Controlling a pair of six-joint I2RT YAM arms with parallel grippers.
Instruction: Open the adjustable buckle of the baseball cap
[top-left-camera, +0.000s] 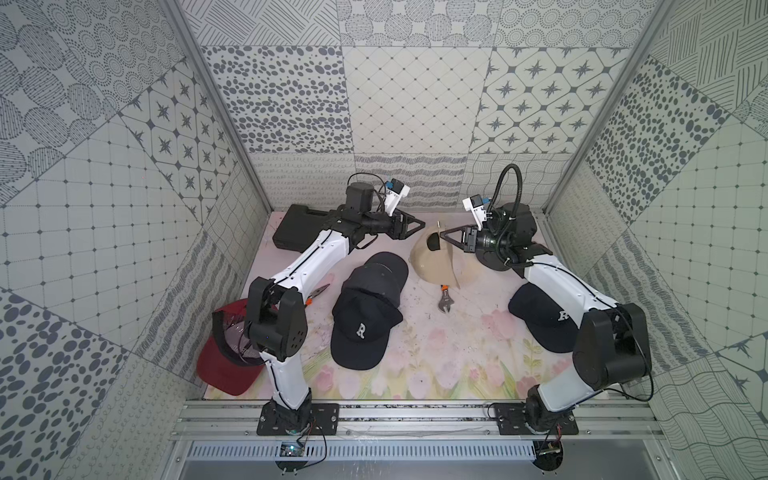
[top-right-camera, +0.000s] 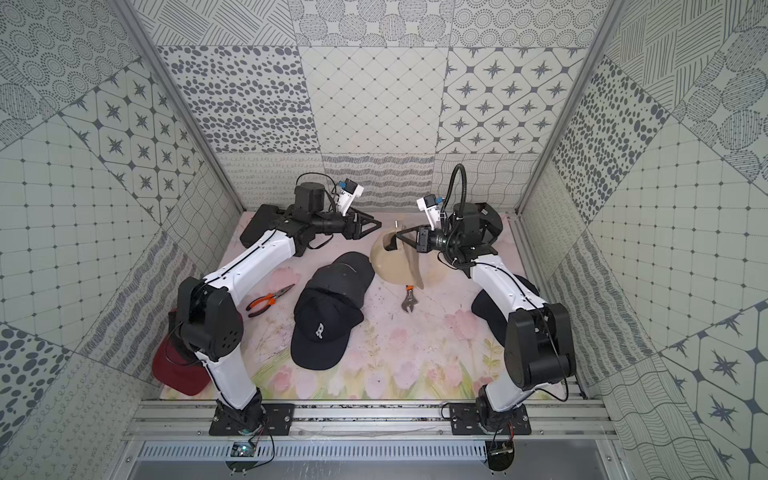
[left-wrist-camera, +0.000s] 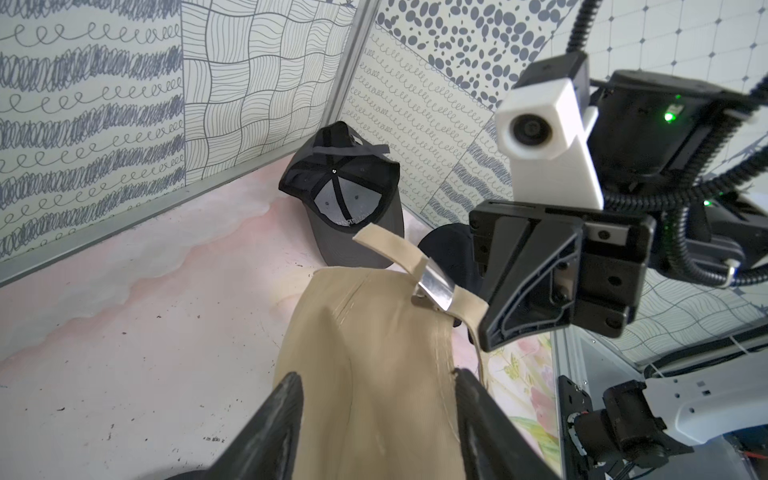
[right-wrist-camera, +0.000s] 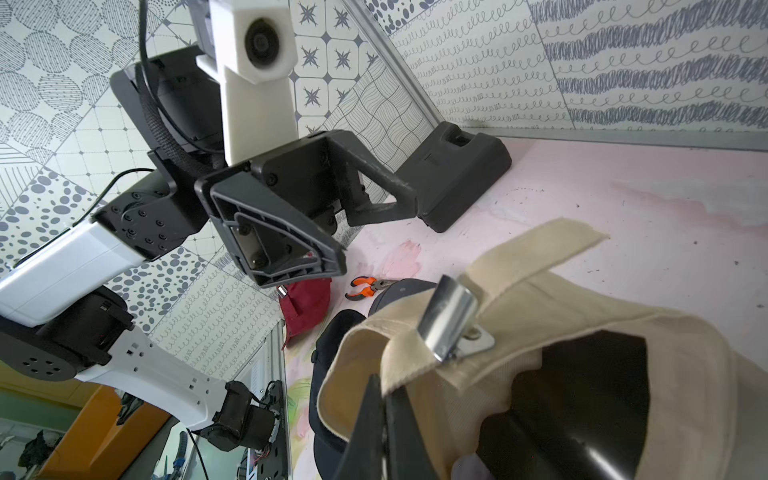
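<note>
The beige cap (right-wrist-camera: 688, 344) stands tilted between my grippers, its opening towards the right one. Its back strap (right-wrist-camera: 544, 248) runs through a silver buckle (right-wrist-camera: 446, 318) that looks clamped on it, with the loose strap end sticking up past it. My right gripper is shut at the edge of the strap on the near side of the buckle, a thin fold of cloth at its fingertips. My left gripper is open on the left side of the cap, nothing between its fingers, clear of strap and buckle.
A wrench (top-left-camera: 445, 301) lies just in front of the beige cap. Dark caps (top-left-camera: 364, 320) lie front left, a red cap (top-left-camera: 228, 356) far left, pliers (top-right-camera: 270, 300) near it. A black case (top-left-camera: 297, 228) sits behind the left arm. The front middle is clear.
</note>
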